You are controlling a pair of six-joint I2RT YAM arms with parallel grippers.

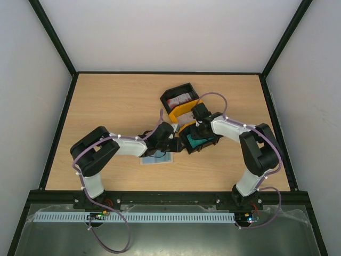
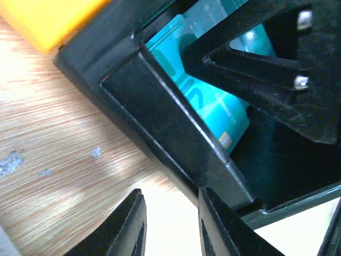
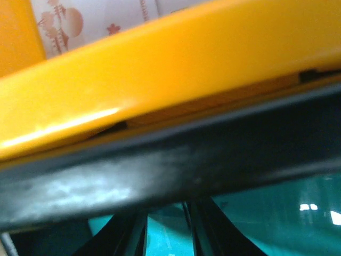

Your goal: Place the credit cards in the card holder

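Note:
Teal card material point(image 1: 196, 142) lies in the front black tray point(image 1: 190, 148), partly hidden by my right arm. The right gripper is over the tray's near inner wall, its fingers a little apart above a teal surface. A thin dark line shows beside one fingertip; whether a card stands between them is unclear. In the left wrist view, my left gripper hangs outside that tray's wall, fingers apart with only bright tabletop visible between. The right gripper's black frame point(image 2: 298, 80) reaches over the teal card point(image 2: 216, 106). Under the left arm lies the pale blue card holder point(image 1: 157, 159).
A yellow tray point(image 1: 176, 113) with pale cards adjoins the front tray, and a rear black tray point(image 1: 167, 95) holds reddish cards. Both grippers are close together at the front tray. Open table lies to the far left.

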